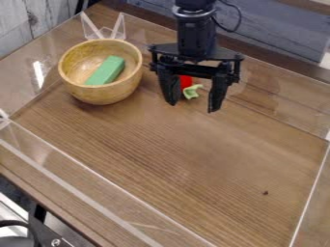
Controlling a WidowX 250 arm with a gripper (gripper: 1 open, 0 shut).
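My gripper [195, 95] hangs from the top centre over the table, its two black fingers spread wide apart and pointing down. Behind it, between the fingers, a red object [184, 82] with a pale green piece [192, 92] lies on the table, partly hidden by the gripper. It is unclear whether either touches a finger. At the upper left a wooden bowl [80, 88] holds a green block [111, 69].
The wooden table [168, 183] is clear across the front and right. A rim runs along the back and left edges. A dark cable shows at the bottom left corner.
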